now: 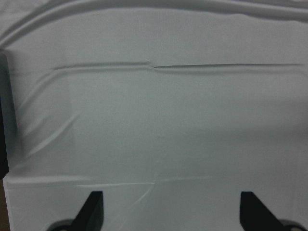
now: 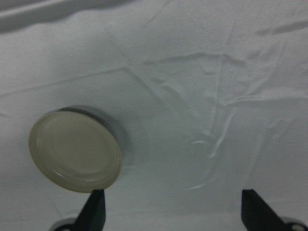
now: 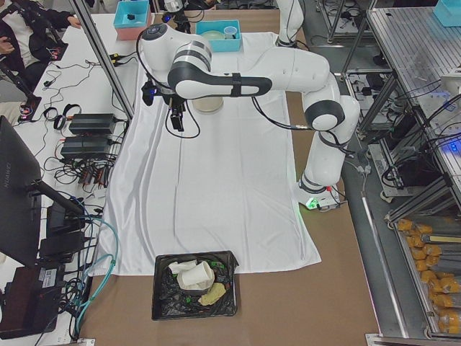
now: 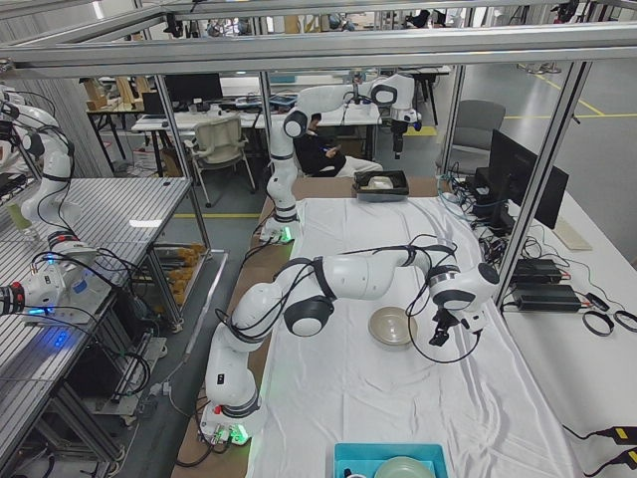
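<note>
My left gripper stands open and empty over the white cloth; it is the nearer arm in the camera left view, held high. My right gripper is open and empty too, over the cloth, with a round beige bowl (image 2: 74, 149) below it to the left in its wrist view. In the camera right view that bowl (image 4: 392, 326) lies left of the right gripper.
A black bin (image 3: 162, 288) holding cups and other items stands at the cloth's near edge in the camera left view. A blue tray (image 4: 348, 458) with dishes is at the opposite end. Monitor (image 4: 523, 189) and cables line one side; mid-cloth is clear.
</note>
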